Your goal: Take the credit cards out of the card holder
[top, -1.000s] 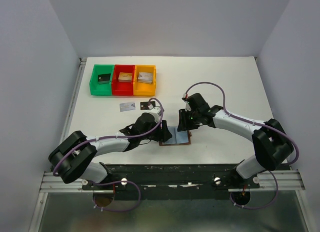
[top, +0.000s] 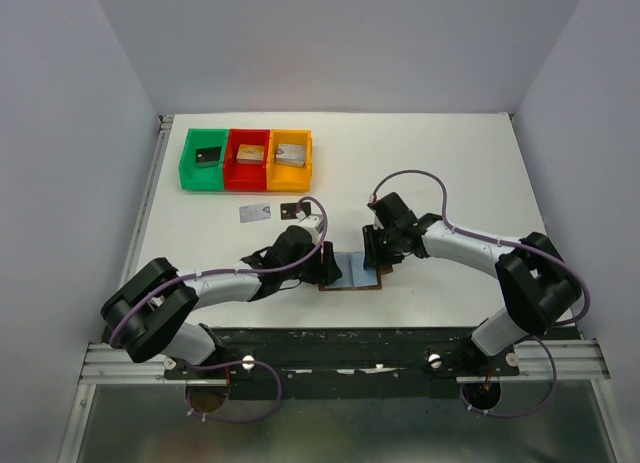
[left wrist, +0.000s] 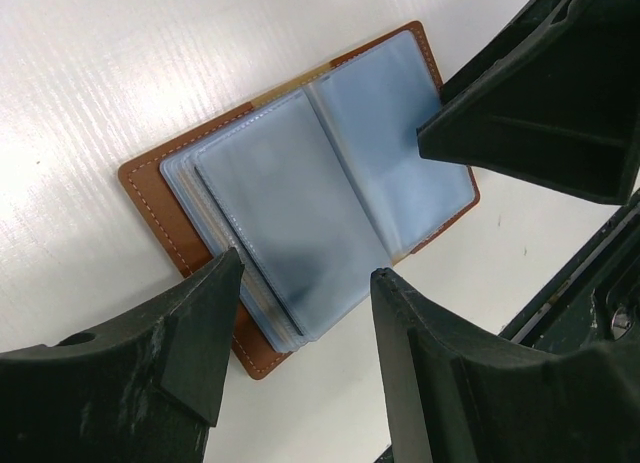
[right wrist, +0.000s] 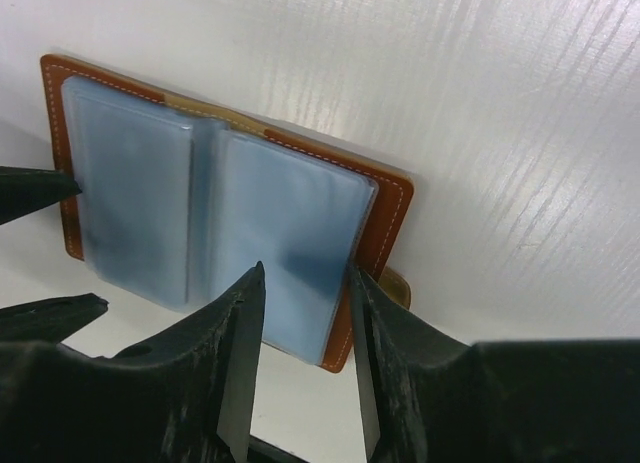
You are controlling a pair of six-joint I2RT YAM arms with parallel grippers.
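The card holder (top: 350, 273) lies spread flat on the table, brown leather with stitched edges and two bluish clear-sleeve panels. In the left wrist view its left panel (left wrist: 290, 193) shows several layered sleeve edges. My left gripper is open over that panel's lower-left part, one fingertip near the layered edges. My right gripper is partly open above the right panel (right wrist: 285, 218), one finger over the sleeve and the other by the leather's right edge. Neither visibly holds anything. Whether cards sit inside the sleeves cannot be told.
A grey card (top: 255, 213) and a dark card (top: 296, 211) lie loose behind the holder. Farther back stand green (top: 205, 138), red (top: 247, 137) and yellow (top: 290, 137) bins with items inside. My grippers are close together; the table's right side is clear.
My right gripper has shifted slightly toward the front and right, over the holder's right side. The left arm has moved only slightly. The holder appears to lie in the same place.
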